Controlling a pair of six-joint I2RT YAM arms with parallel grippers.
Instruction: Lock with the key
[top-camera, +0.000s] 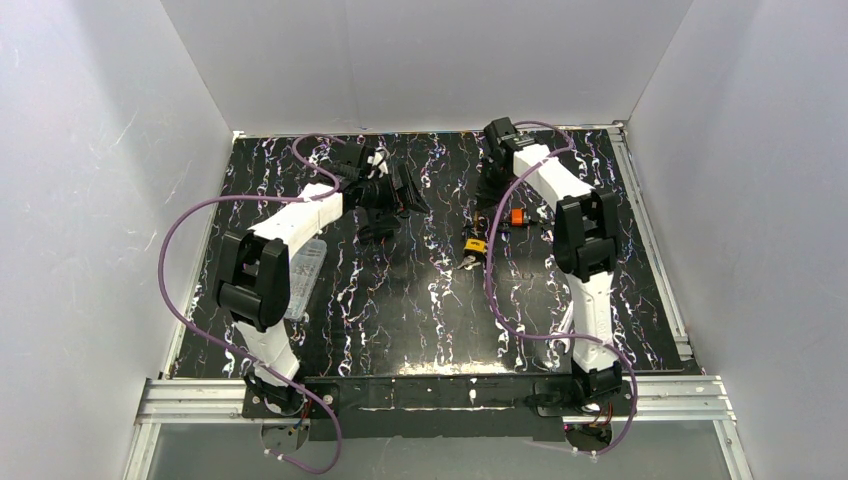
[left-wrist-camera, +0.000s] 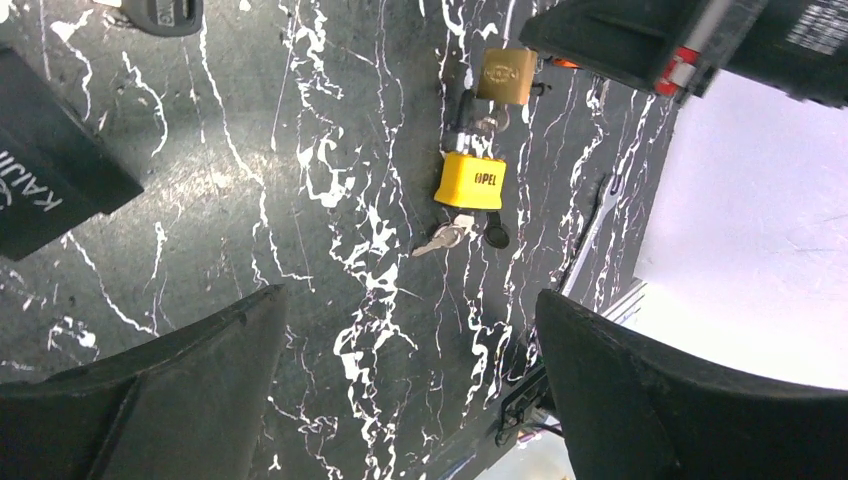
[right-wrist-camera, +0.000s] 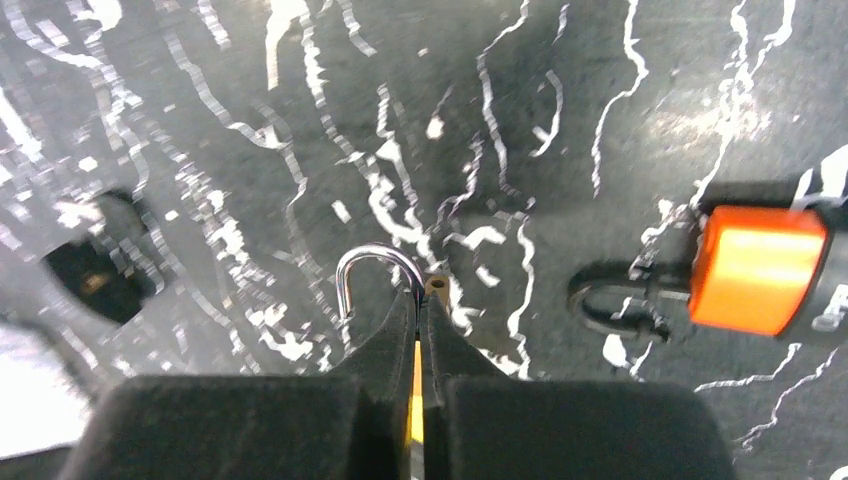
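Note:
A yellow padlock (left-wrist-camera: 470, 185) lies in the middle-right of the table, with silver keys (left-wrist-camera: 440, 238) at its lower end. A brass padlock (left-wrist-camera: 505, 75) is just above it in the left wrist view. My right gripper is shut over this group; a silver shackle (right-wrist-camera: 375, 252) shows at its tips, and I cannot tell whether it touches. An orange padlock (right-wrist-camera: 750, 270) lies to its right. My left gripper stands open, nothing between its fingers, left of the padlocks and higher over the table.
A clear plastic box (top-camera: 303, 280) lies at the left. Dark objects (top-camera: 377, 230) sit below my left gripper. A wrench (left-wrist-camera: 595, 225) lies at the right. The front middle of the table is clear.

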